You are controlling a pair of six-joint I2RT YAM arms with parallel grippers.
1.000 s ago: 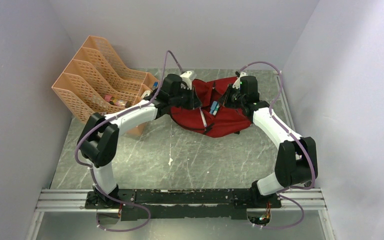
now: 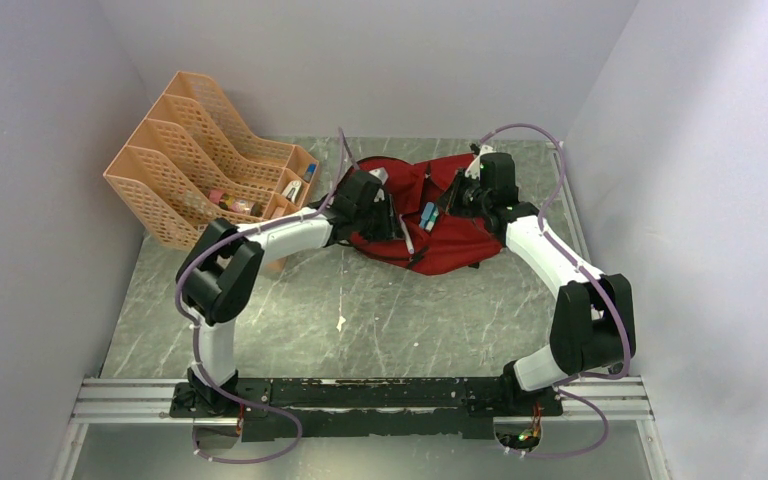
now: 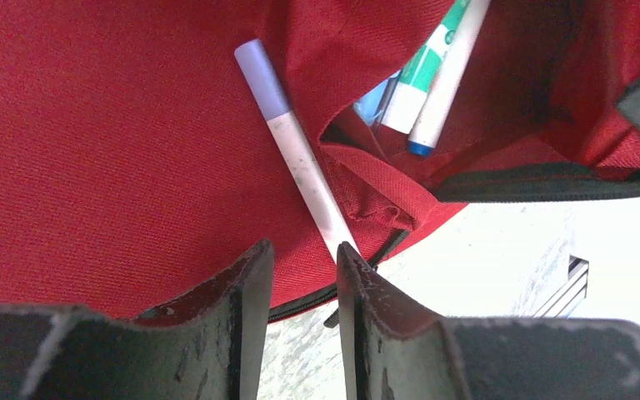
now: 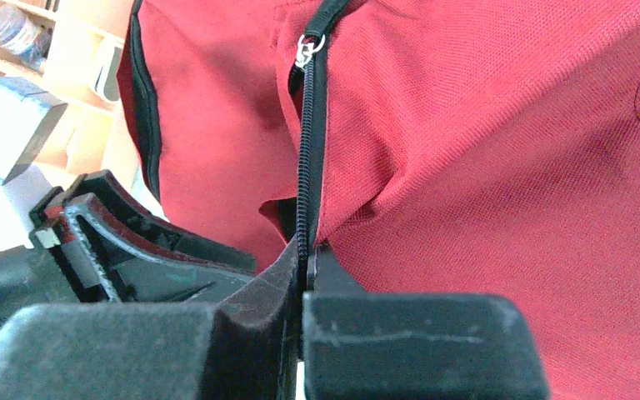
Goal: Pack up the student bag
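Observation:
The red bag lies unzipped on the table, its pocket held open. My right gripper is shut on the pocket's black zipper edge. A white marker with a purple cap lies on the red cloth outside the pocket mouth, its far end nearest my left gripper. That gripper stands a little open, with the marker's end just ahead of the gap and nothing gripped. Inside the pocket rest a green-and-white glue stick, a white marker with a blue end and part of a light blue item.
A tan slotted organizer stands at the left, holding a bottle and small items in its front compartments. Bare grey table spreads in front of the bag. The two grippers are close together over the bag.
My left gripper has come lower and nearer the purple-capped marker, shifting slightly toward the front of the table. My right gripper and the zipper edge have stayed put.

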